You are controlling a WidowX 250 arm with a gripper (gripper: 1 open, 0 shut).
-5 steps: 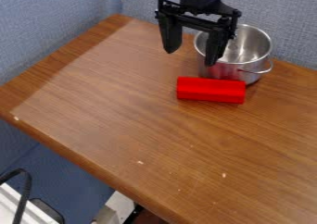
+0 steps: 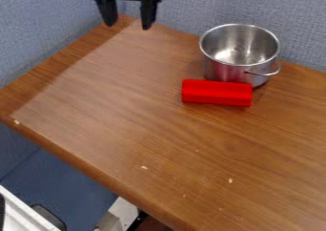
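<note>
My black gripper point(image 2: 128, 13) hangs high at the upper left of the view, open, with nothing between its fingers, above the back-left part of the table. A steel pot point(image 2: 239, 46) with wire handles stands at the back right. A red block point(image 2: 216, 93) lies flat just in front of the pot, well to the right of and below my gripper.
The wooden table point(image 2: 128, 149) is clear on the left and in the front. Grey-blue padded walls border it at the back and left. At the lower left, beyond the table's edge, are white objects and a black cable.
My gripper has moved from over the pot toward the upper left, away from the pot and block. The pot and red block have stayed in place.
</note>
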